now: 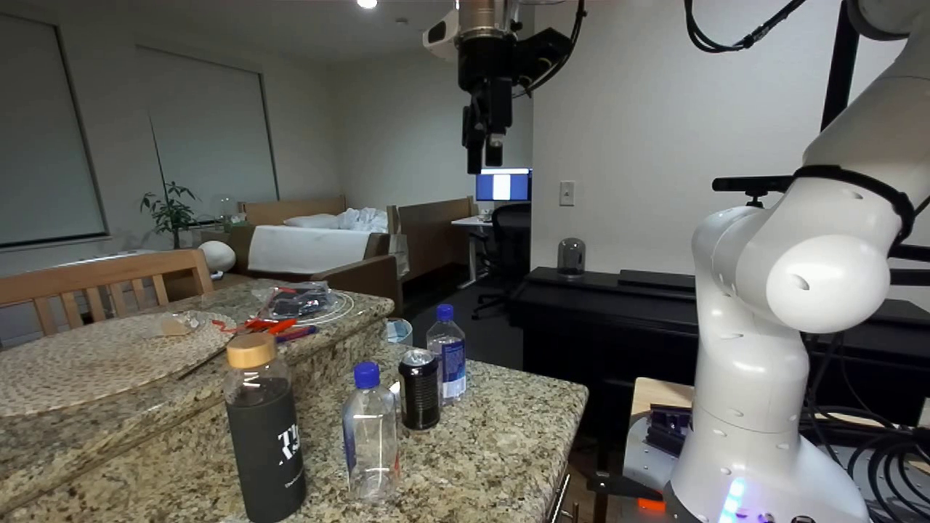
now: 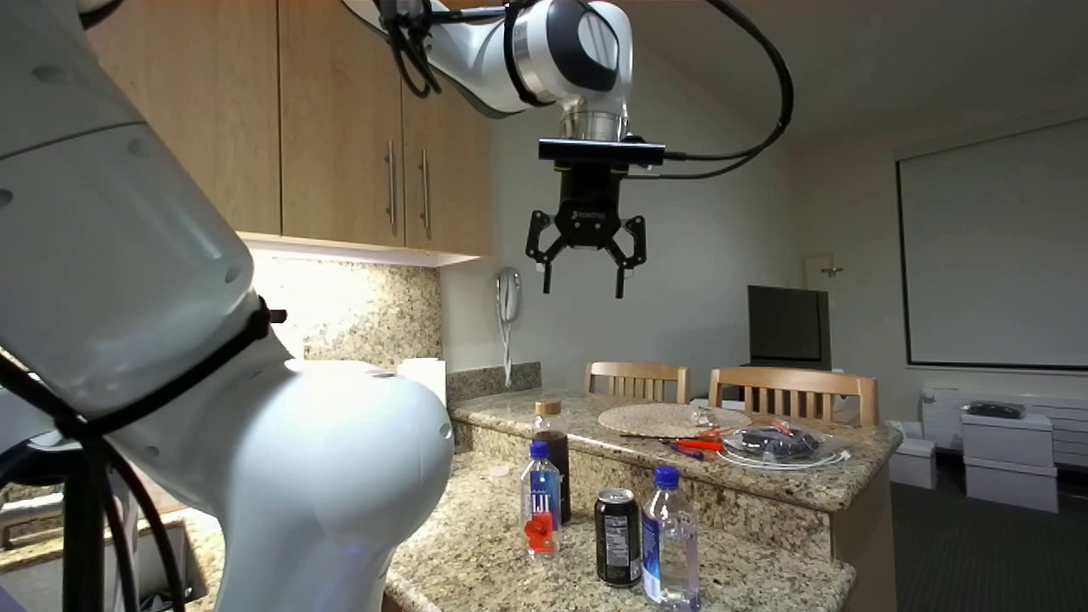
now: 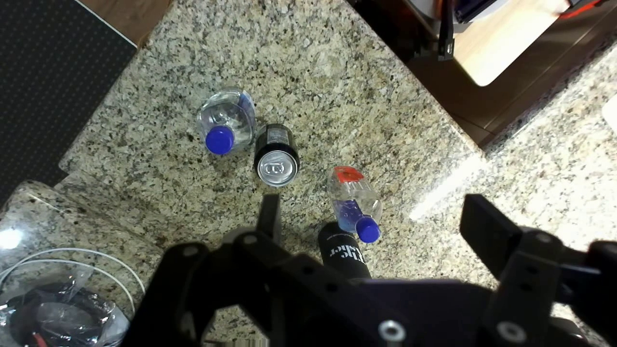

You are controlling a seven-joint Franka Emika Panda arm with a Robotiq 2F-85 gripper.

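Observation:
High over the granite counter hangs my gripper [image 2: 582, 294], open, its two fingers wide apart with only air between them in exterior view 2. Below stand two clear bottles with blue caps. One bottle [image 2: 670, 541] [image 3: 228, 118] is at the counter's outer end; the other bottle [image 2: 541, 495] [image 3: 354, 199], bearing a red mark, is nearer the tall dark bottle [image 1: 265, 436] [image 3: 342, 251] with its wooden cap. Between the clear bottles a black can [image 1: 420, 392] [image 2: 617, 541] [image 3: 276, 153] stands upright, close beside the outer one.
A raised granite ledge [image 2: 801, 484] runs behind the bottles. It carries a round woven mat [image 2: 653, 419], red-handled tools [image 2: 700, 444] and a clear bag with white cable [image 2: 780, 444]. Bare counter [image 3: 324, 75] lies between the can and the robot-side edge.

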